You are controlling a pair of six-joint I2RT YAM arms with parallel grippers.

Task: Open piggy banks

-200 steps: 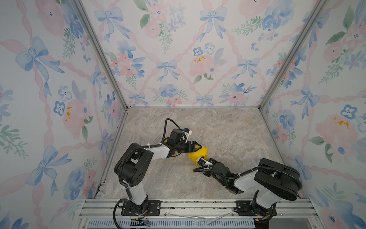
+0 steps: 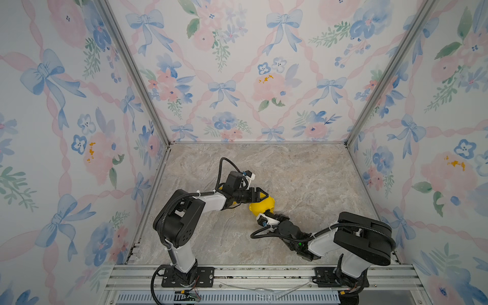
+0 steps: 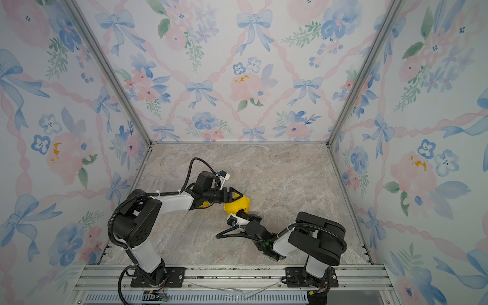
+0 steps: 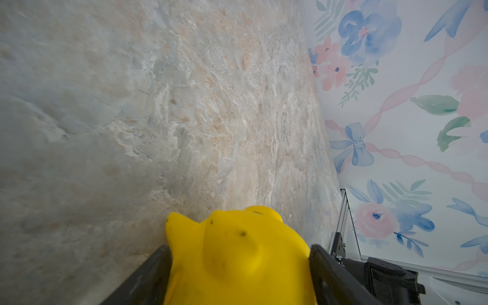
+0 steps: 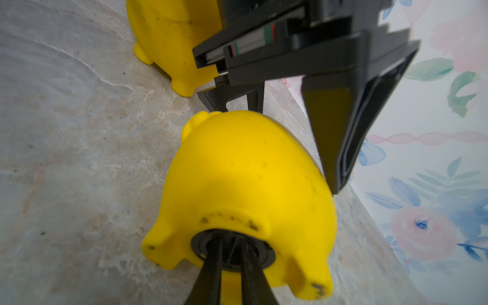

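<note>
A yellow piggy bank (image 2: pixel 261 207) is tipped over, held between the fingers of my left gripper. In the left wrist view its rounded body fills the gap, a dark finger (image 4: pixel 155 274) on each side. Its underside, with stubby feet and a round black plug (image 5: pixel 199 247), faces my right wrist camera. The tips of my right gripper are at the plug, standing close together with a narrow gap. Whether they pinch any part of the plug is too dark to tell.
A second yellow piggy bank (image 5: pixel 175 43) stands on the floor behind, partly hidden by the left gripper. The marbled floor (image 2: pixel 310 178) is clear towards the back and right. Patterned walls (image 2: pixel 274 76) close in the space.
My right gripper has moved left and slightly down in the top left view, its tips now at the plug. The held piggy bank has shifted slightly left; the left arm looks still.
</note>
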